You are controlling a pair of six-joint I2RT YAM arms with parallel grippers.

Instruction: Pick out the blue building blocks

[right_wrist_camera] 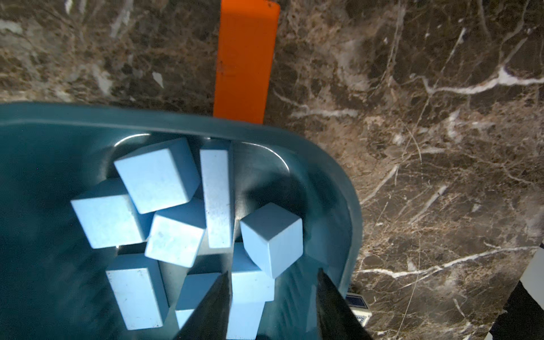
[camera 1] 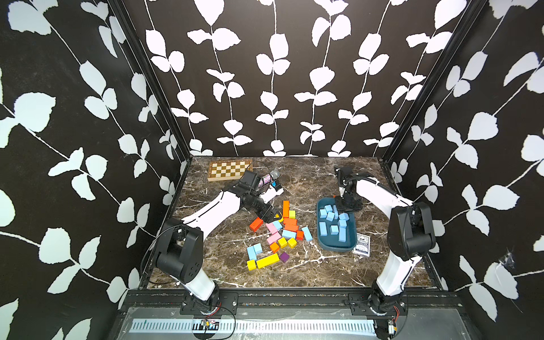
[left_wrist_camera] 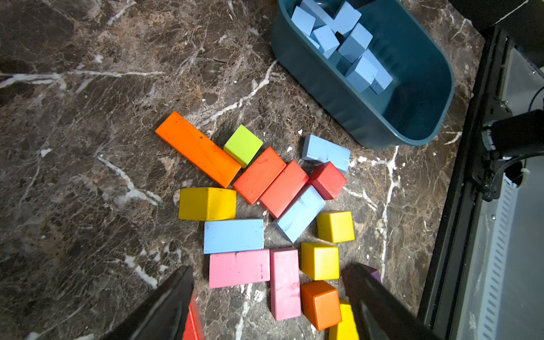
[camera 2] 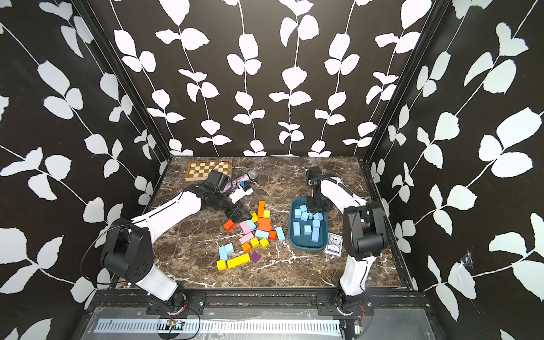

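Note:
My left gripper (camera 1: pixel 269 213) hangs open over the loose blocks at centre left, nothing between its fingers. Below it in the left wrist view lie blue blocks (left_wrist_camera: pixel 234 234) among red, pink, yellow, orange and green ones; more blue blocks (camera 1: pixel 251 252) lie toward the front. The dark teal bin (camera 2: pixel 307 244) holds several blue blocks (right_wrist_camera: pixel 155 176). My right gripper is over the bin's back end, its fingertips apart above the blocks, with none visibly held.
An orange block (right_wrist_camera: pixel 244 62) lies behind the bin, a card box (camera 1: pixel 361 245) to its right. A chessboard (camera 1: pixel 229 169) and a pink cylindrical object (camera 1: pixel 264 180) are at the back left. The table's back centre is clear.

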